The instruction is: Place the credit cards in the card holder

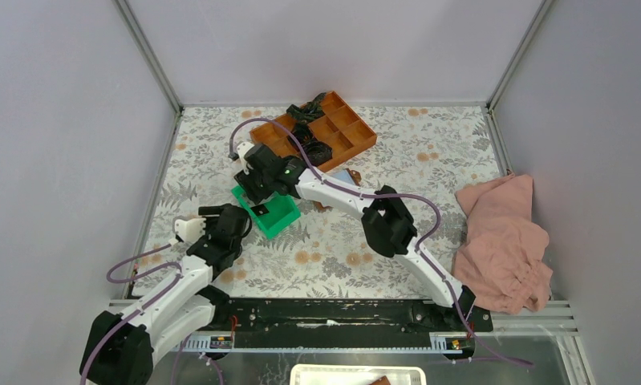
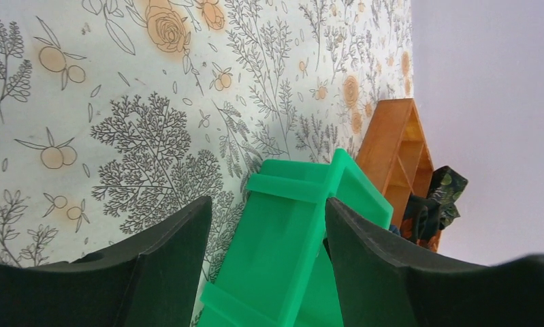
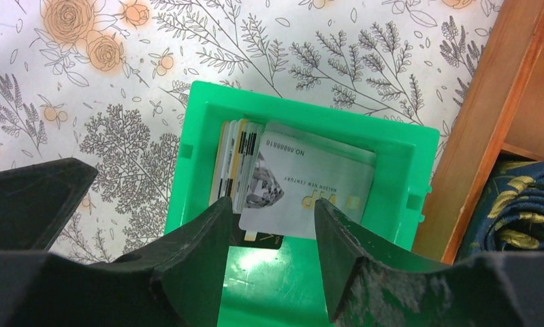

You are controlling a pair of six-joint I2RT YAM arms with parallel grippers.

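A green box (image 3: 310, 109) holds the cards. In the right wrist view a white card (image 3: 316, 177) with a grey picture lies in it. Several thin cards (image 3: 228, 160) stand on edge along its left side, and a black card (image 3: 265, 239) shows partly below. My right gripper is over the box with its fingers apart and nothing seen gripped. My left gripper is open at the box's near left side; one finger (image 2: 344, 231) overlaps the green wall in view, and contact cannot be told. Which thing is the card holder is unclear.
A brown wooden compartment tray (image 1: 353, 132) with dark cloths (image 1: 307, 111) stands behind the box. A brown-edged item (image 1: 345, 178) with a pale top is partly hidden by the right arm. Pink cloth (image 1: 505, 245) lies at the right; the back right corner of the table is clear.
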